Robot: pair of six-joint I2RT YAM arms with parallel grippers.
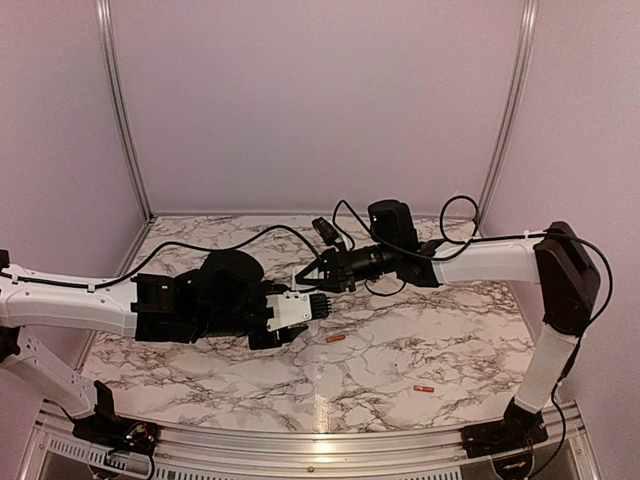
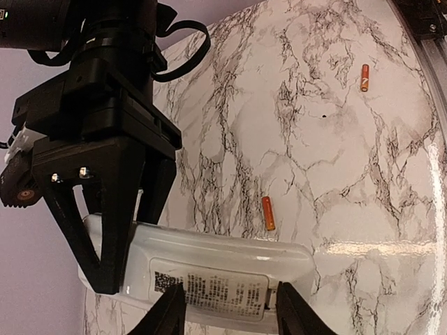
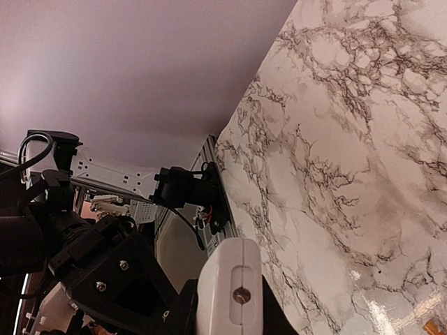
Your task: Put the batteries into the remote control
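Observation:
The white remote control (image 2: 202, 258) is held in the air at the centre. My right gripper (image 1: 313, 270) is shut on one end of it, its black fingers across the casing in the left wrist view; in the right wrist view the remote's white end (image 3: 222, 286) fills the fingers. My left gripper is shut on the remote's other part, around a speckled rectangular compartment area; what exactly lies inside is unclear. Two orange batteries lie on the table: one (image 1: 335, 338) near the middle, another (image 1: 424, 389) toward the front right.
The marble-patterned table (image 1: 200, 380) is otherwise clear. Pale walls stand at the back and sides, and a metal rail (image 1: 310, 442) runs along the front edge. Both arms reach across the middle above the table.

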